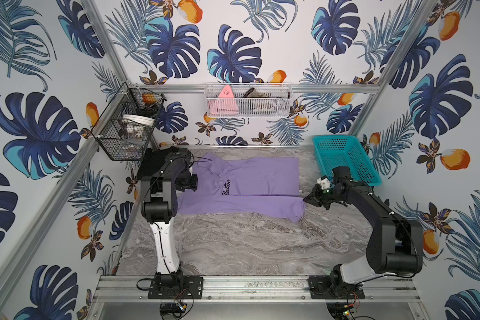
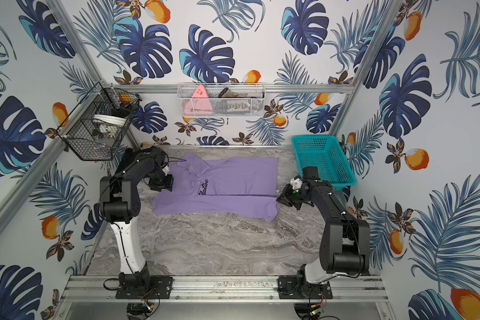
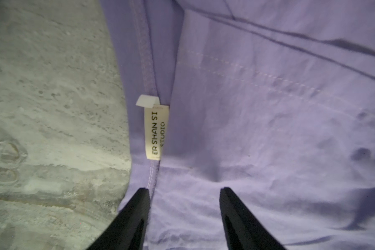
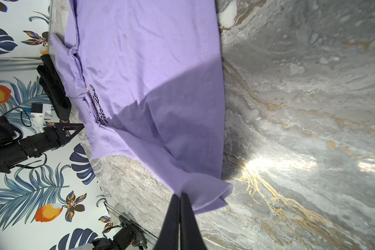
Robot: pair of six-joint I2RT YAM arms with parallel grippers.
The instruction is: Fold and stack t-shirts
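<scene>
A lavender T-shirt [image 1: 256, 176] with black script lettering lies spread on the marble table, its near part forming a long folded strip [image 1: 240, 205]. My left gripper stands open over the shirt's left end, where the wrist view shows a white label [image 3: 156, 133] beside a seam, with nothing held between the fingers. My right gripper is shut at the right end of the folded strip, where the fabric corner bends up; whether any thin cloth is between its fingertips I cannot tell.
A teal basket [image 1: 341, 144] sits at the back right. A black wire basket [image 1: 112, 144] hangs on the left wall, above a dark object at the back left. A white wire shelf [image 1: 266, 112] hangs on the back wall. The front of the table is bare.
</scene>
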